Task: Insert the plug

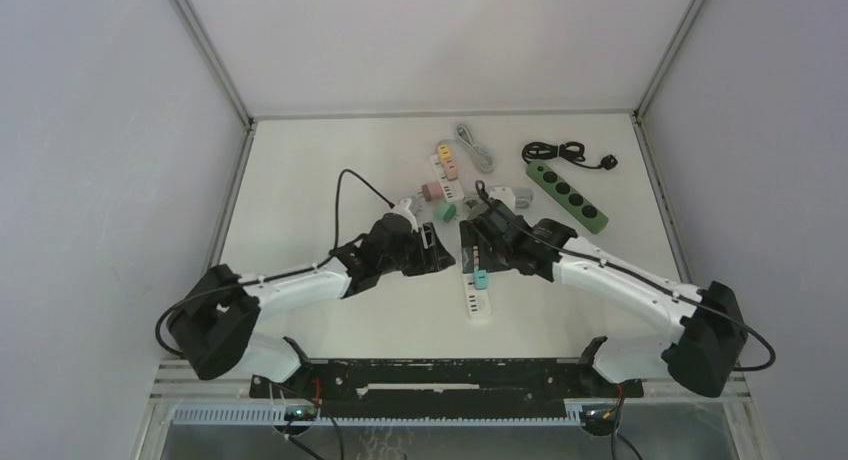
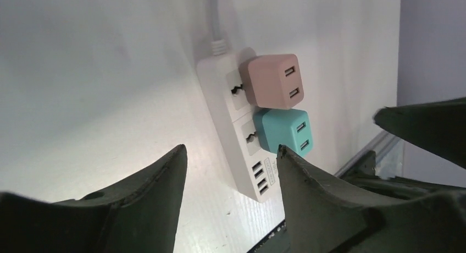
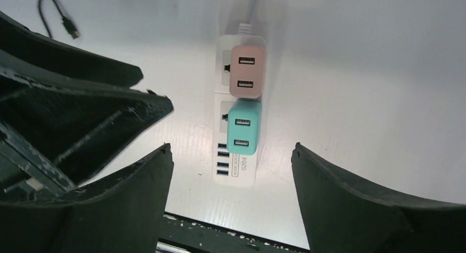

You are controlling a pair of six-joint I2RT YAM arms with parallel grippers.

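A white power strip (image 3: pixel 231 170) holds a pink plug (image 3: pixel 247 71) in its upper socket and a teal plug (image 3: pixel 243 132) in the socket below, both seated on it side by side. In the left wrist view my left gripper is open, its fingers apart around empty air short of the strip. My right gripper is open above the strip, nothing between its fingers. The left gripper's dark body reaches into the right wrist view from the left.
A second strip (image 1: pixel 449 190) with plugs, loose pink (image 1: pixel 431 191) and green (image 1: pixel 446 210) plugs, coiled cables (image 1: pixel 475 150) and a green strip (image 1: pixel 565 195) lie behind. The left of the table is clear.
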